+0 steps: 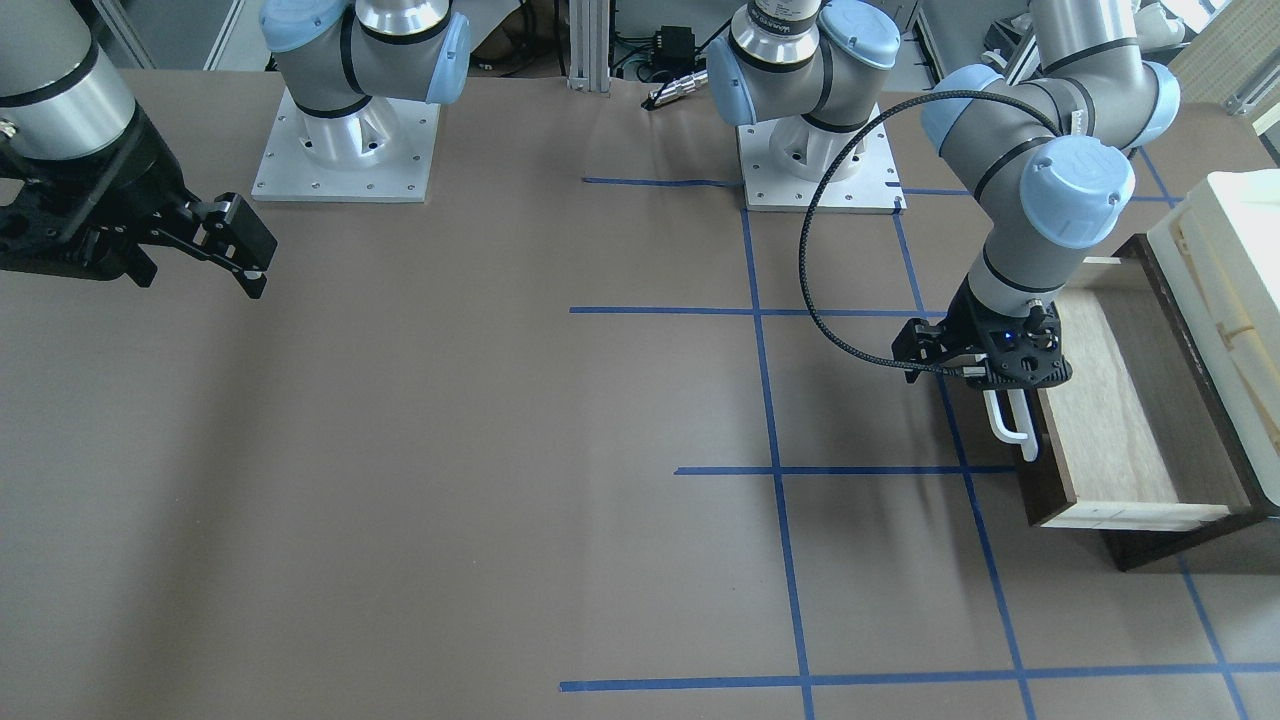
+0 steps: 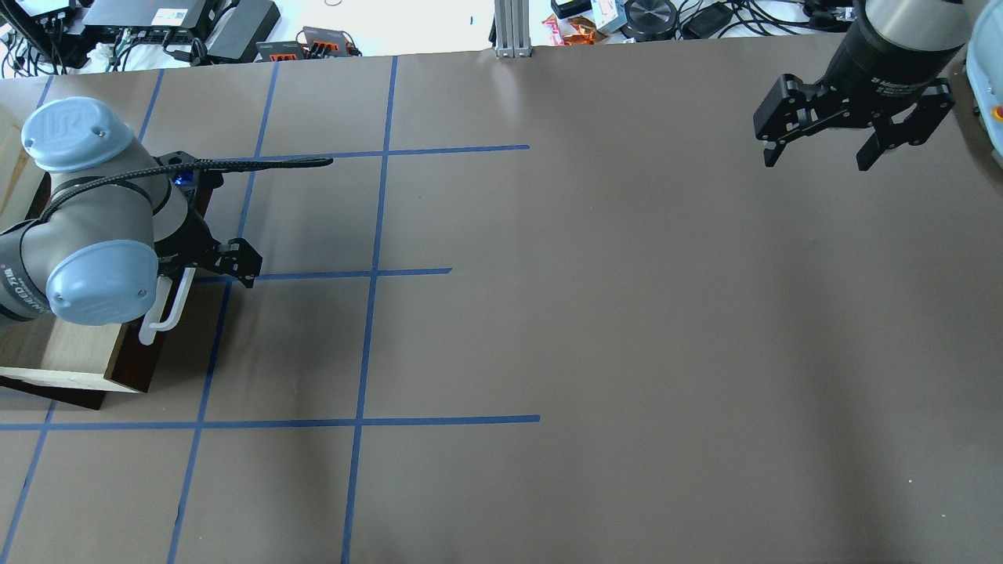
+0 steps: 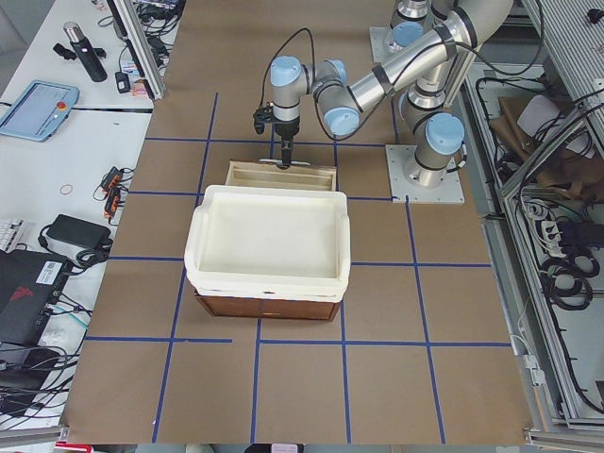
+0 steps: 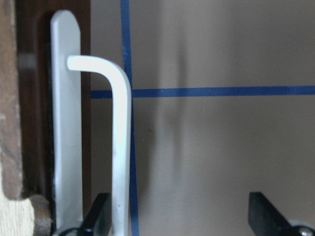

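Observation:
A wooden drawer (image 1: 1122, 408) with dark front and white bar handle (image 1: 1010, 434) sticks out from a cream-topped cabinet (image 3: 267, 241). My gripper (image 1: 960, 360) is at the handle. In the left wrist view the handle (image 4: 120, 147) runs upright along the dark drawer front (image 4: 32, 123); its lower end is beside the left finger (image 4: 98, 221), while the right finger (image 4: 263, 216) stands well apart over bare table. The gripper is open.
A second arm's black gripper (image 2: 846, 113) hangs at the far side. Other arm bases (image 1: 348, 168) stand at the back. The taped table is clear in the middle and foreground.

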